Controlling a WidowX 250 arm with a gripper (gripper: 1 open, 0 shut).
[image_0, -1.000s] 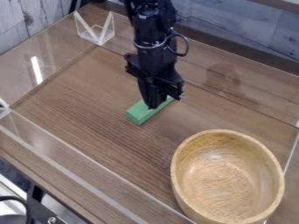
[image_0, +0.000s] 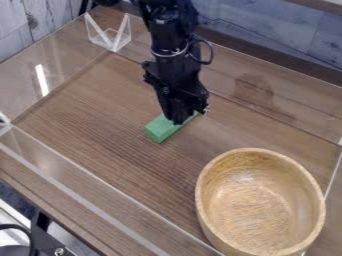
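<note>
The black arm hangs down from the top middle, its gripper (image_0: 182, 108) low over a green rectangular block (image_0: 164, 129) on the wooden table (image_0: 94, 140). The gripper partly covers the block's upper right end. Whether its fingers are open or shut, or touching the block, is too small and dark to tell.
A large tan round bowl (image_0: 261, 200) stands at the lower right. Walls run along the back and upper left, and a clear plastic bracket sits at the top left. The table's left part is clear. A black cable shows at the bottom left corner.
The gripper has shifted very slightly over the block; the block and bowl look unmoved.
</note>
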